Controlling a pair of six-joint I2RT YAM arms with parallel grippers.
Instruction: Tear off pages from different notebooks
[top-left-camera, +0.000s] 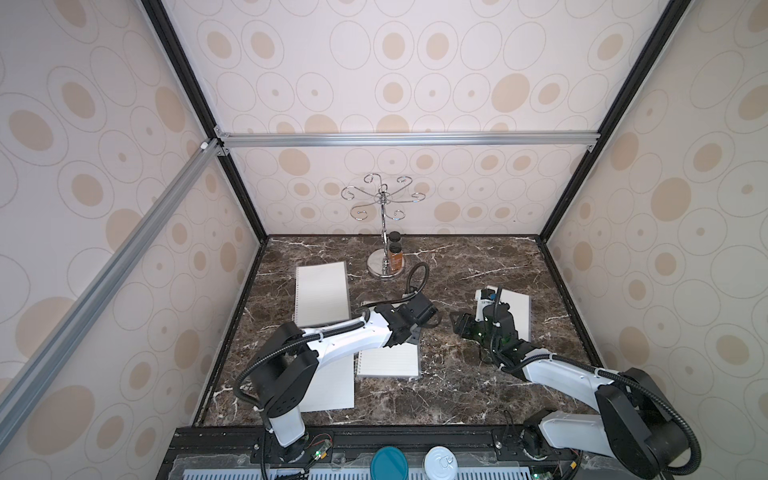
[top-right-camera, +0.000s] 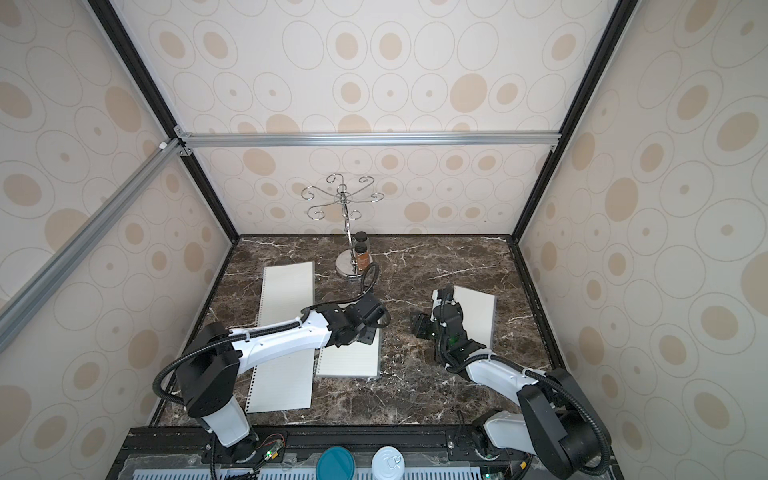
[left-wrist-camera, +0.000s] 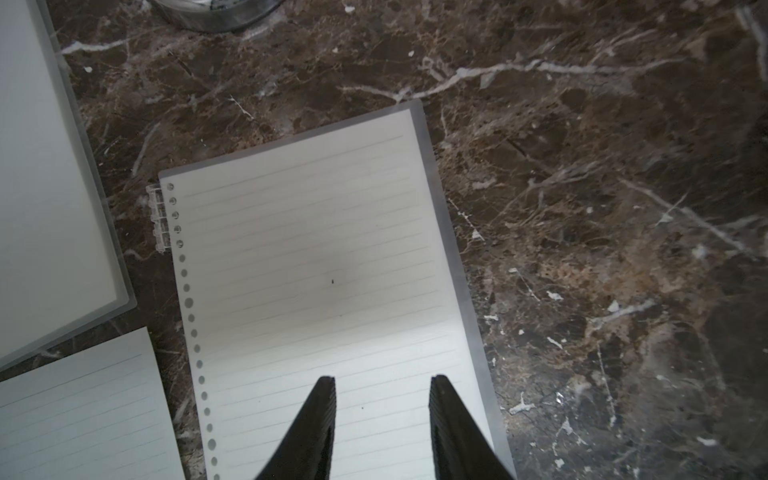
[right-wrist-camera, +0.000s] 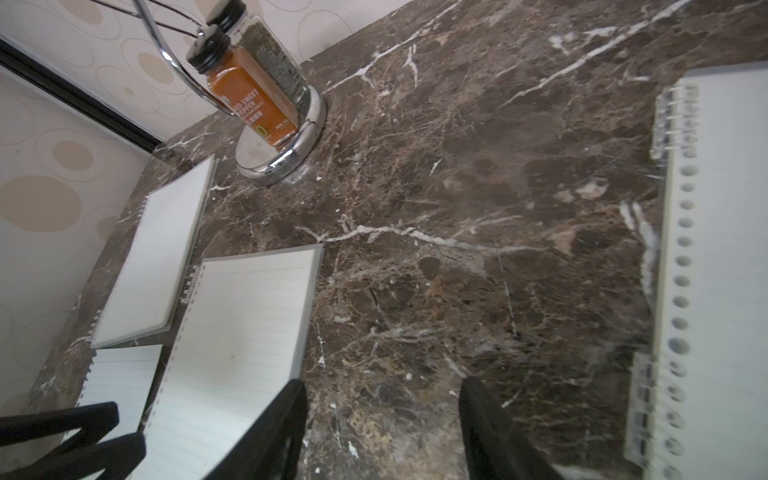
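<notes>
A lined spiral notebook (left-wrist-camera: 320, 240) lies mid-table, with my left gripper open above it, nothing between its fingers. To its upper left is a blank-topped notebook (top-left-camera: 320, 289); below that lies a lined sheet (left-wrist-camera: 76, 400). Another spiral notebook (right-wrist-camera: 712, 264) lies on the right, partly under my right arm. My right gripper is open beside that notebook's left side, above bare marble, with nothing between its fingers.
A chrome stand (top-left-camera: 382, 204) with two spice jars (right-wrist-camera: 252, 96) stands at the back. Bare marble lies at the back right and between the middle and right notebooks. Walls close in the sides and back.
</notes>
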